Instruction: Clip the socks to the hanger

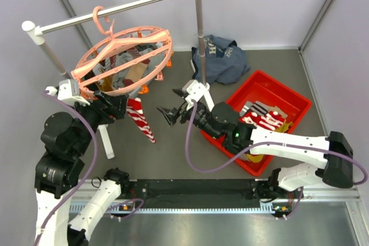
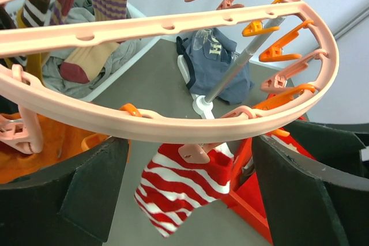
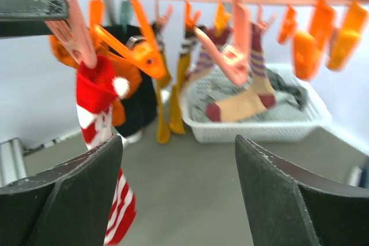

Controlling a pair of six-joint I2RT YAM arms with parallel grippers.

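A red-and-white striped sock [image 1: 139, 120] hangs from a pink clip on the near side of the round pink hanger; the right wrist view shows the clip on its top [image 3: 95, 84]. My left gripper [image 1: 118, 105] is open at the hanger's near rim, the clip and sock behind the rim between its fingers in the left wrist view. My right gripper [image 1: 173, 103] stands open to the right of the sock, apart from it, nothing between its fingers.
A red bin [image 1: 294, 96] with more socks stands at the right. A blue-grey garment [image 1: 222, 61] lies at the back. The rack's white-jointed posts [image 1: 200, 27] frame the hanger. Other socks hang at the hanger's far side.
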